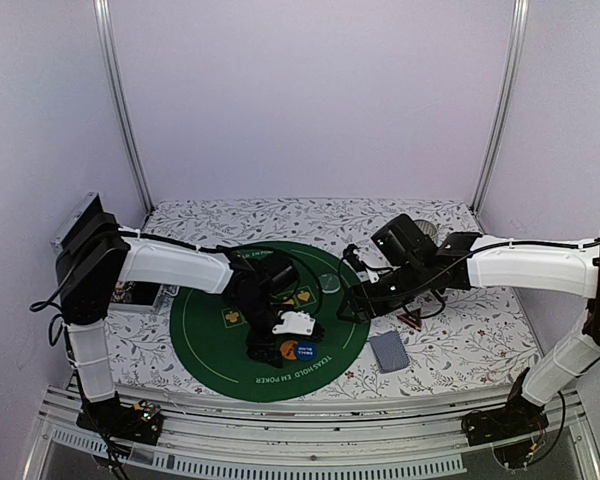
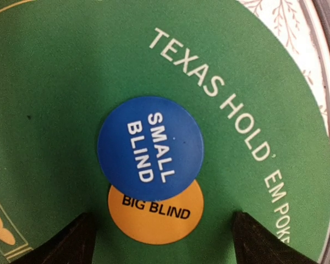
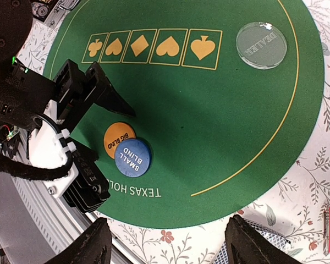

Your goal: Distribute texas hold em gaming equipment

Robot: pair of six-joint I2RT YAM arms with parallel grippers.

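Note:
A blue SMALL BLIND disc (image 2: 150, 147) lies on the green mat (image 2: 55, 110), overlapping the edge of an orange BIG BLIND disc (image 2: 154, 220). My left gripper is open just over these discs, its fingers apart and nothing between them. The clear DEALER disc (image 3: 261, 47) rests near the mat's right side. Above the mat's right part, my right gripper stands open and empty. Off the mat lies a grey-blue card deck (image 1: 389, 352), partly hidden by a finger in the right wrist view. Near it is a red and black ALL IN triangle (image 1: 410, 320).
A case (image 1: 135, 294) sits at the table's left, partly behind my left arm. At the back right, a round pale container (image 1: 423, 230) is partly covered by my right arm. Patterned cloth is otherwise bare along the back and front right.

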